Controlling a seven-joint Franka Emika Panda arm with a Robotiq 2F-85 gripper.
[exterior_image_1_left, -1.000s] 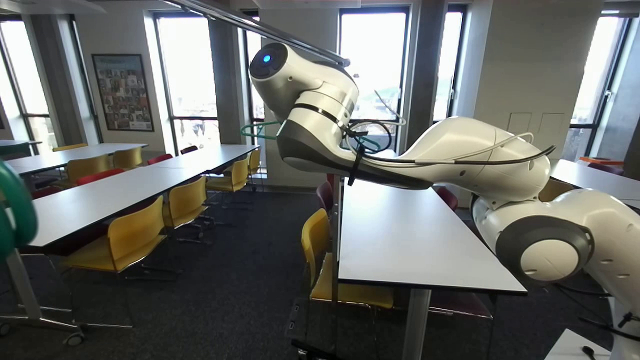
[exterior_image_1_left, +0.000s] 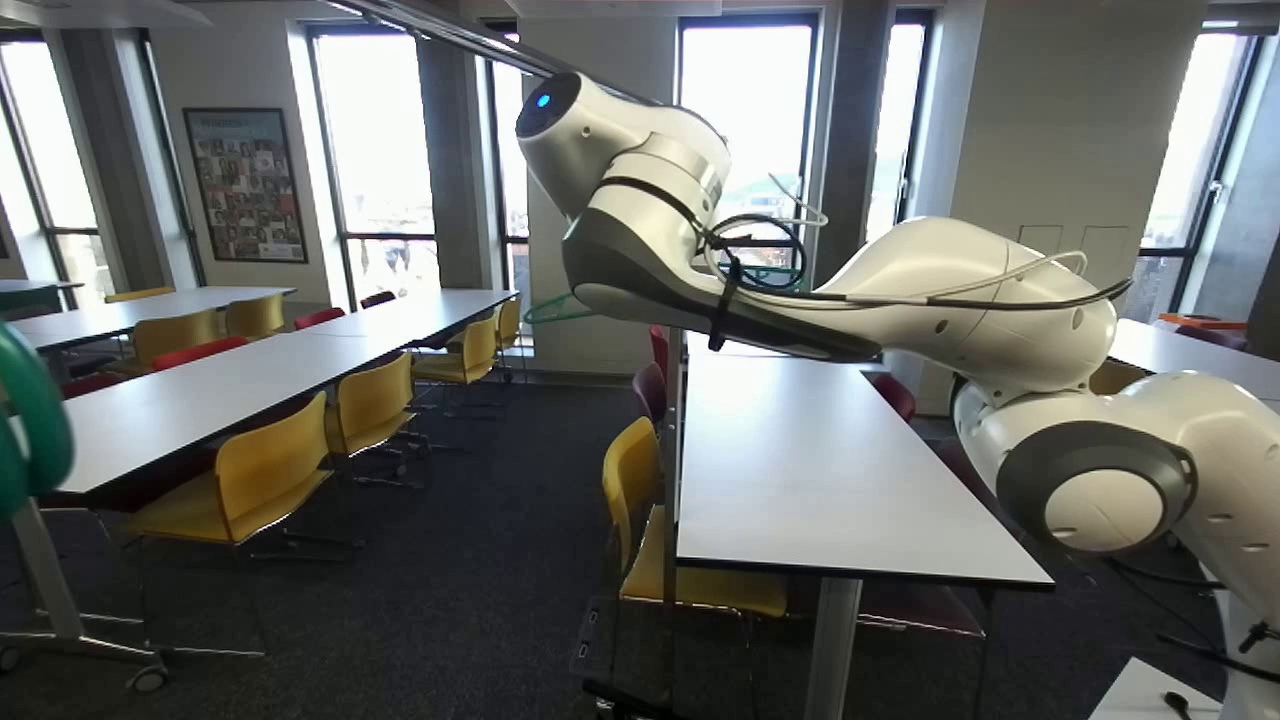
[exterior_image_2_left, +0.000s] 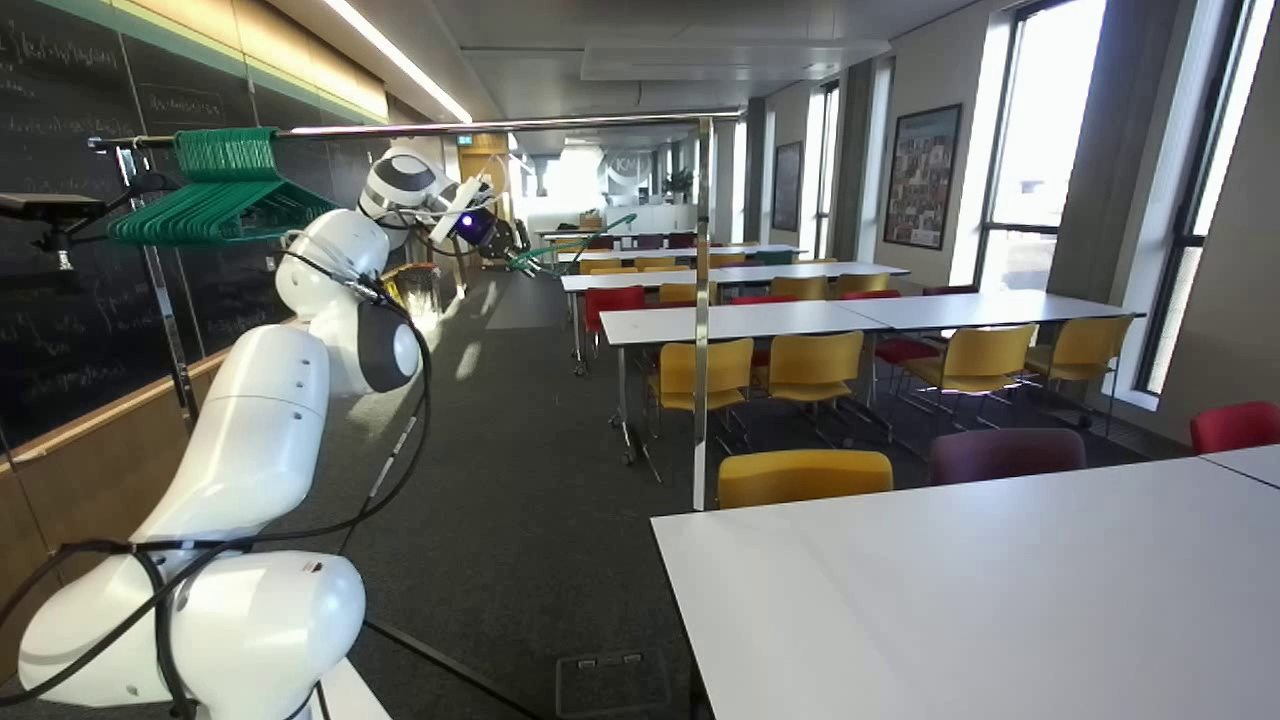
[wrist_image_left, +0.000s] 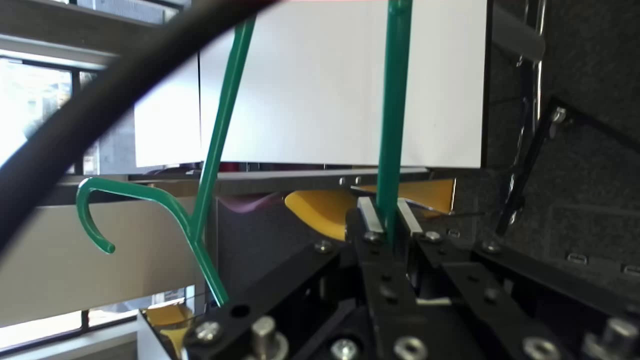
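A green hanger (wrist_image_left: 393, 108) passes between the pads of my gripper, which is shut on its long straight bar in the wrist view. Its hook (wrist_image_left: 90, 198) points off to the left there, free of any rail. In exterior view 2 the same hanger (exterior_image_2_left: 612, 228) sticks out from the gripper at the arm's far end, somewhat below the metal rail (exterior_image_2_left: 576, 124). Several more green hangers (exterior_image_2_left: 228, 198) hang bunched at the rail's left end. In exterior view 1 the arm hides the gripper, and only a corner of the held hanger (exterior_image_1_left: 549, 314) shows at its left.
An upright post (exterior_image_2_left: 703, 324) holds up the rail's end beside a white table (exterior_image_2_left: 984, 588). Yellow chairs (exterior_image_1_left: 270, 462) and long tables stand further off. A dark cable (wrist_image_left: 114, 90) crosses the wrist view. Dark floor lies open between the table rows.
In exterior view 1 the arm's wrist has moved slightly right and up, now covering the rail's end. The hanger's visible corner sits lower and further right than before.
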